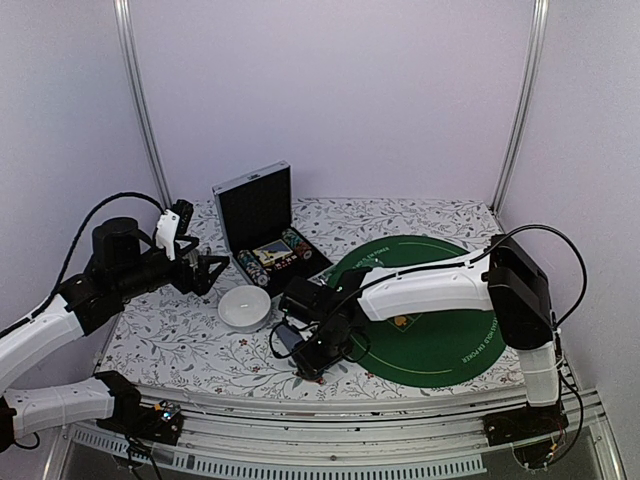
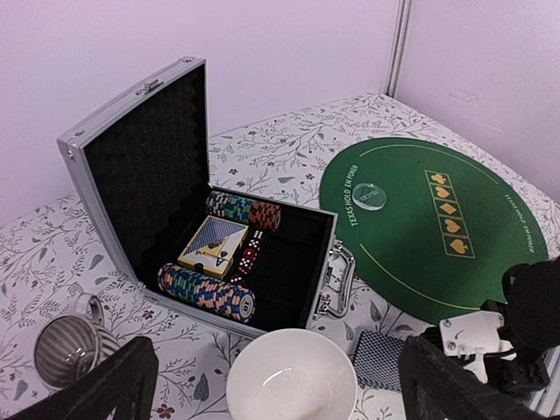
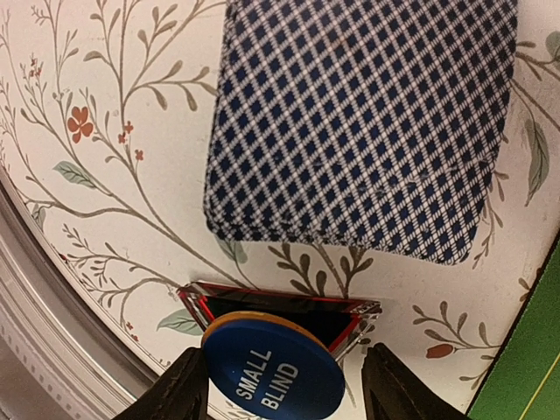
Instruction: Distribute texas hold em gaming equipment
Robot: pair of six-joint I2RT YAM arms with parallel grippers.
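A blue round "SMALL BLIND" button [image 3: 276, 372] leans over a dark, red-edged holder with clear sides [image 3: 302, 306] on the table. My right gripper is around the button, with its fingers part open. The left finger is close to the button's edge, and a gap shows on the right. A blue checked card deck [image 3: 359, 114] lies just beyond. My left gripper [image 1: 203, 275] hangs open and empty at the left, above a white bowl [image 2: 293, 376]. The open case [image 2: 289, 258] holds poker chips [image 2: 206, 293], playing cards [image 2: 213, 242] and red dice [image 2: 250, 254].
The green poker mat [image 2: 402, 219] covers the right side of the table, with a clear disc [image 2: 369, 196] on it. A glass mug [image 2: 70, 350] stands left of the bowl. The table's front edge [image 3: 52, 341] is close to the right gripper.
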